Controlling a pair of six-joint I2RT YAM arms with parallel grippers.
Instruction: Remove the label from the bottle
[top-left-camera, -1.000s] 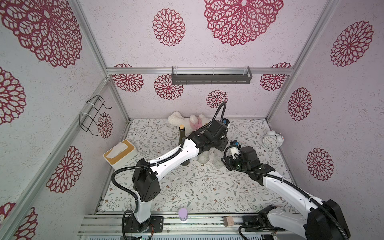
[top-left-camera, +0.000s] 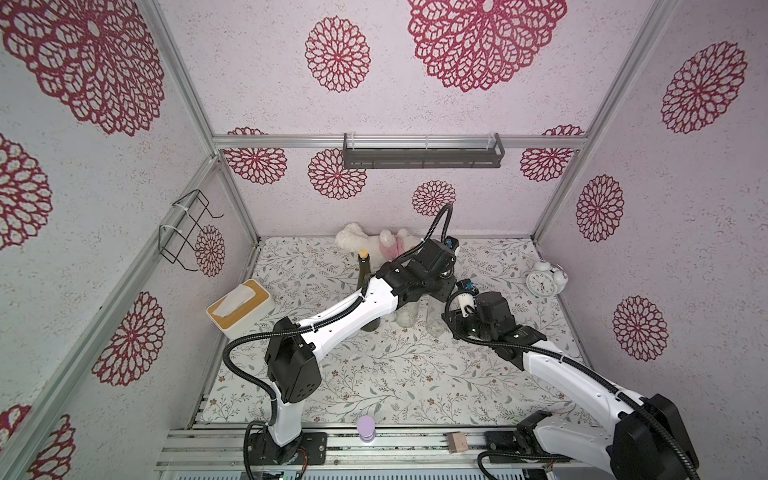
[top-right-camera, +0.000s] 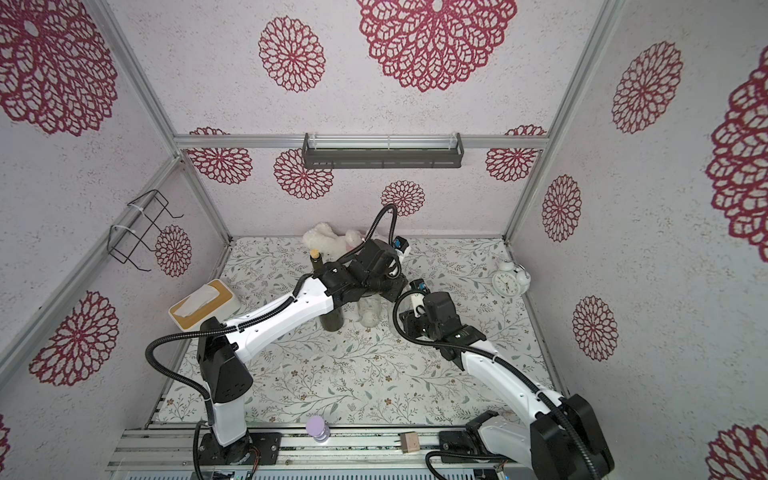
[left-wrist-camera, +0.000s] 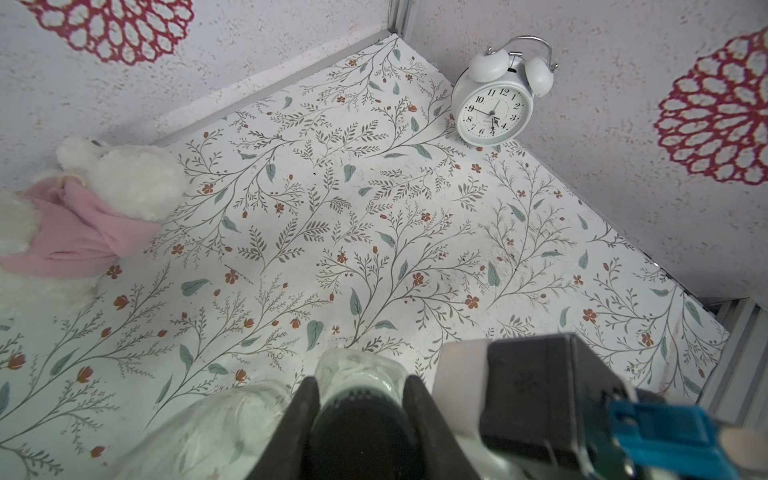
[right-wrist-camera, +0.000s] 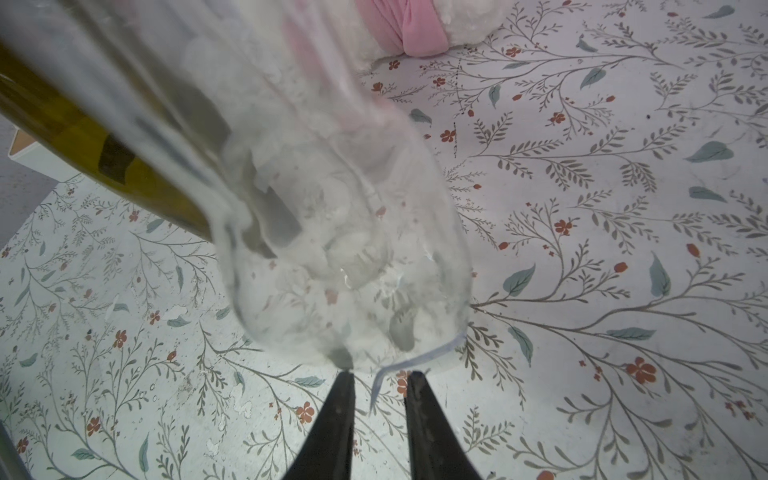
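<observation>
A clear bottle (right-wrist-camera: 352, 240) fills the upper middle of the right wrist view, tilted. Its black cap or neck (left-wrist-camera: 364, 436) sits between the fingers of my left gripper, shut on it from above. A pale strip (right-wrist-camera: 424, 356), apparently the label's lower edge, curls away from the bottle's base. One end of it hangs down between the tips of my right gripper. That gripper is part open, a narrow gap showing between its fingers. Whether the strip touches either finger I cannot tell.
A dark green corked bottle (top-left-camera: 363, 264) and another clear bottle (top-left-camera: 407, 314) stand to the left. A plush toy (top-left-camera: 358, 238) lies at the back, a white clock (top-left-camera: 546, 280) at the right, a tissue box (top-left-camera: 240, 309) at the left. The front of the table is clear.
My right gripper has shifted very slightly left, toward the bottle. The left arm has stayed where it was.
</observation>
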